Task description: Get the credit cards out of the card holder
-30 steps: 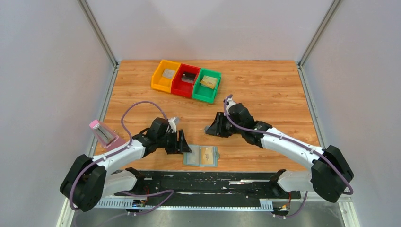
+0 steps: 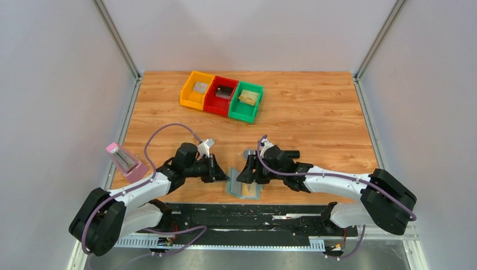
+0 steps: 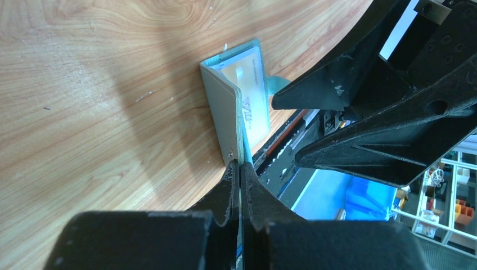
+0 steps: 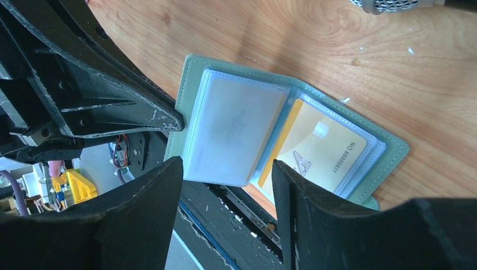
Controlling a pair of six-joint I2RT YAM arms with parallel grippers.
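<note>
The card holder (image 4: 394,151) is light blue-green and lies spread open near the table's front edge, with clear pockets. A yellow-and-white card (image 4: 320,154) shows in its right-hand pocket; the left pocket (image 4: 236,124) looks cloudy, its contents unclear. My left gripper is shut at the free edge of the left cover (image 3: 222,101); that thin edge runs in between the fingertips, and the cover stands tilted off the table. Over the holder, my right gripper is open, with its fingers apart and nothing held between them.
A black microphone (image 4: 394,4) lies just behind the holder. Yellow (image 2: 187,95), red (image 2: 211,104) and green (image 2: 242,115) bins stand at the back, with items inside. A pink object (image 2: 125,161) is at far left. The right rear table is clear.
My left gripper has closed on the cover's edge, and the holder has shifted slightly right and tilted. The right arm has come forward and left, over the holder.
</note>
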